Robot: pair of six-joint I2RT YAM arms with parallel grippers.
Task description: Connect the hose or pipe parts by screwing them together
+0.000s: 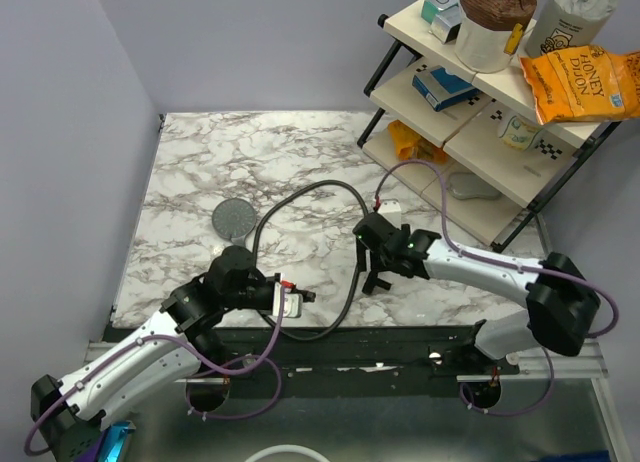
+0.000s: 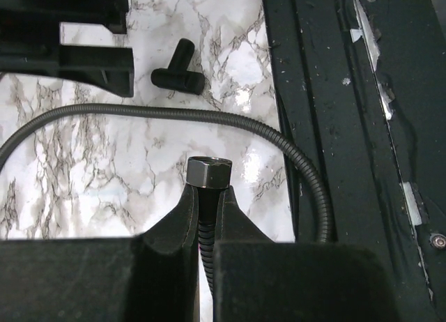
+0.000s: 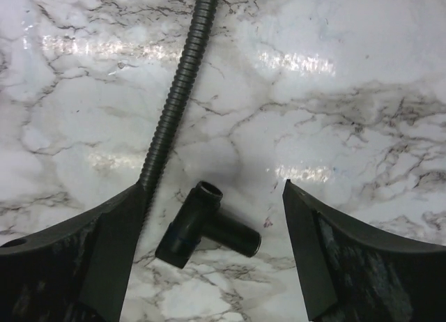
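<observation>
My left gripper (image 1: 298,294) is shut on the end of the black corrugated hose, whose metal hex nut (image 2: 208,172) stands just above its fingertips (image 2: 188,209). The hose (image 3: 182,81) loops across the marble. A black T-shaped fitting lies beside it near the table's front edge, also in the left wrist view (image 2: 175,76). My right gripper is open over the fitting, its fingers either side of it, nothing visibly held. A grey shower head (image 1: 234,218) lies left of the loop.
A shelf rack (image 1: 470,212) with bags and boxes fills the back right. The back left of the marble top (image 1: 220,152) is clear. A dark edge strip (image 2: 369,162) runs along the front.
</observation>
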